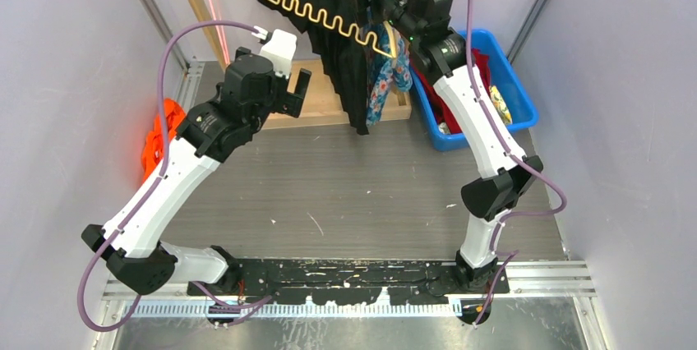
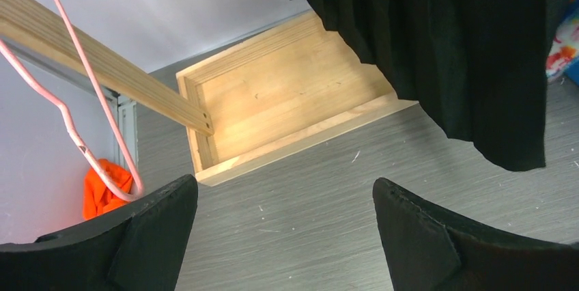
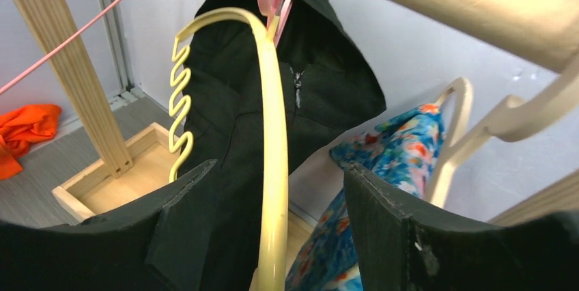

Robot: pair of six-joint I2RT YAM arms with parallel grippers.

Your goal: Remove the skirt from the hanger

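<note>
The black skirt (image 1: 343, 62) hangs behind a yellow wavy-barred hanger (image 1: 315, 15) at the top of the top view. A small zip shows on the skirt's cloth (image 3: 321, 93) in the right wrist view. Parted fingers of my right gripper stand on either side of the yellow hanger's arm, with a gap to each. Low and to the left, my left gripper is open over bare floor, its fingers empty. The skirt's lower edge (image 2: 505, 147) dangles beyond it on the right. How the skirt is fixed to a hanger cannot be told.
A blue floral garment (image 3: 403, 154) hangs close on the right, beside a wooden rail (image 3: 471, 11). The blue bin (image 1: 514, 91) stands at right, holding clothes. A pink wire hanger hangs on the left, above orange cloth (image 2: 106, 185). The middle floor is free.
</note>
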